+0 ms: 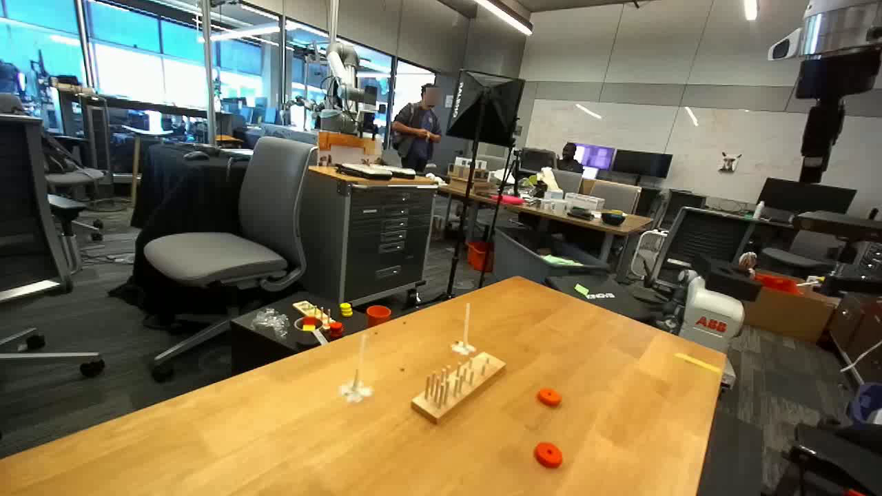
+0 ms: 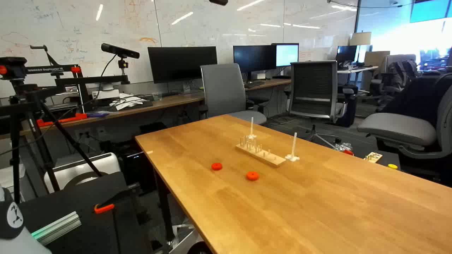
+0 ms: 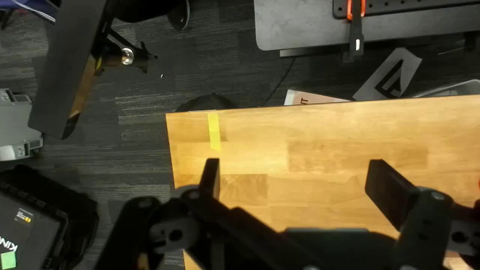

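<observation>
My gripper is open high above a corner of the wooden table, its black fingers [image 3: 390,191] wide apart with nothing between them. On the table lie two orange rings: one ring [image 1: 549,397] closer to the pegged block, the other ring [image 1: 548,455] farther from it. A pale wooden block [image 1: 446,405] carries several short pegs. Two thin white posts on white bases stand along the same long side of it. At the wrist view's right edge only a sliver of orange [image 3: 478,184] shows.
A strip of yellow tape [image 3: 214,130] marks the table near its corner. Beside the table, a low black stand [image 1: 256,335] bears a red cup [image 1: 378,315], yellow pieces and a small pegged board. Much of the tabletop [image 2: 339,203] is bare.
</observation>
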